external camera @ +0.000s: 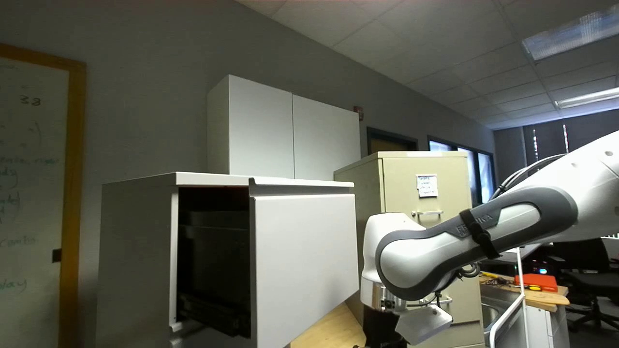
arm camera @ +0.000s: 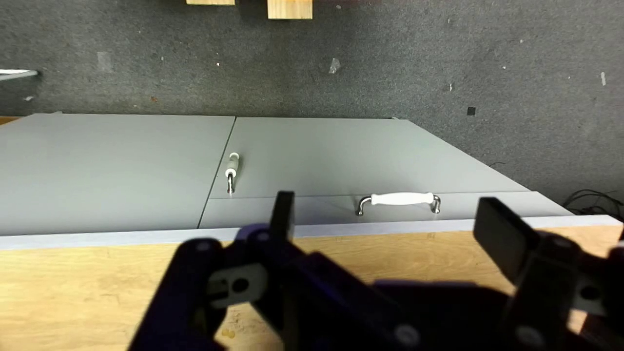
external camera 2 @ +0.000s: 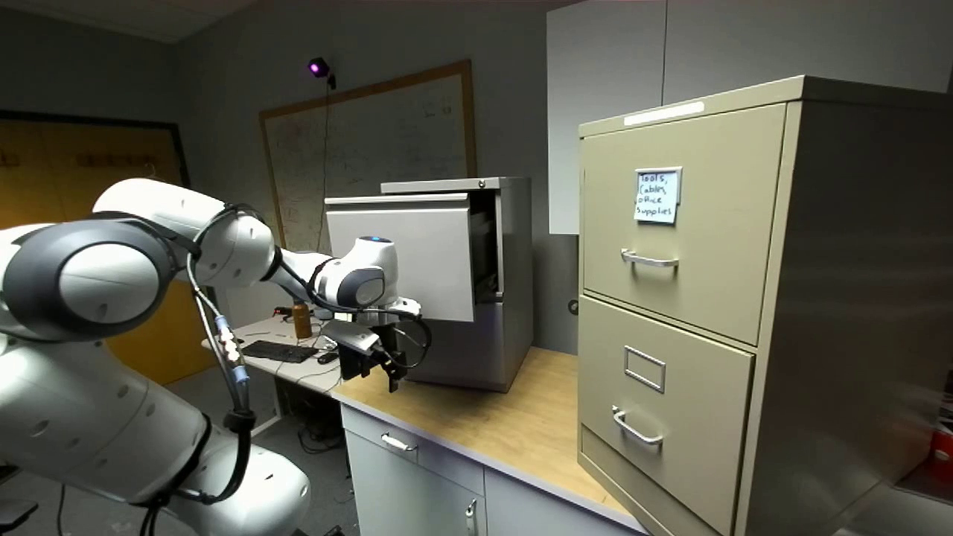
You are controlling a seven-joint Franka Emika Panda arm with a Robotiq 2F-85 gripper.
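A light grey filing cabinet [external camera 2: 518, 268] stands on the wooden counter with its top drawer [external camera 2: 420, 250] pulled partly out. In exterior view 1 the drawer's front panel [external camera: 307, 261] stands clear of the cabinet body [external camera: 136, 261], with a dark interior showing through the gap at the side. My gripper points down in front of that drawer, over the counter's front edge. Its two black fingers are wide apart in the wrist view, and nothing sits between them. In exterior view 2 the gripper [external camera 2: 376, 371] hangs below the drawer panel's lower edge. Whether it touches the panel cannot be told.
A beige filing cabinet [external camera 2: 670, 313] stands to the right, both visible drawers shut. Bare wooden counter [external camera 2: 536, 402] lies between the cabinets. Below it are grey cupboard doors with a white drawer handle [arm camera: 401, 199]. A desk with a keyboard [external camera 2: 279, 350] stands at the left.
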